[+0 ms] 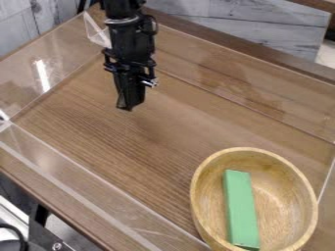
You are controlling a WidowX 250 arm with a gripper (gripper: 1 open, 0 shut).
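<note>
My black gripper (128, 98) hangs over the back left part of the wooden table (144, 167), pointing down. It looks shut, with nothing visible between its fingers, though its tip is small and dark. At the front right, well away from the gripper, a round cream-coloured bowl (285, 176) holds a long green block (240, 206) lying along its length.
The middle and left of the table are clear. A grey marble-patterned surface (262, 29) runs behind the table's back edge. Dark cables (11, 235) show beyond the table at the lower left corner.
</note>
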